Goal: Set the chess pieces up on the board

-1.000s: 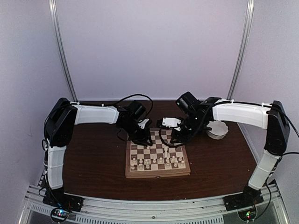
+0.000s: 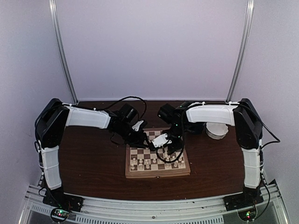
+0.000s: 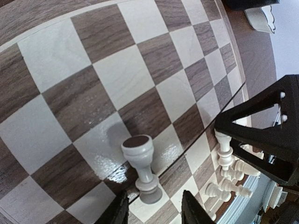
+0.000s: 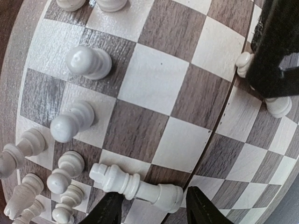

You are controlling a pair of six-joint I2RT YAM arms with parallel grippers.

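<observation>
The chessboard (image 2: 158, 173) lies flat on the dark table. In the left wrist view a white piece (image 3: 143, 170) with a dark, round upper end slants just beyond my left gripper. That gripper is open, its fingertips apart. My right gripper is also open, over the board. A long white piece (image 4: 138, 186) with a notched head lies across the space ahead of its fingers; whether they touch it I cannot tell. Several more white pieces (image 4: 88, 63) stand along the board's near side.
Both grippers are close together over the board; the right one (image 3: 261, 130) shows near the right in the left wrist view. A white bowl (image 2: 217, 131) stands beyond the board's right side. The table (image 2: 93, 163) left of the board is bare.
The right arm has swung left and toward the near side, bringing its gripper over the middle of the board. The left arm has shifted slightly left.
</observation>
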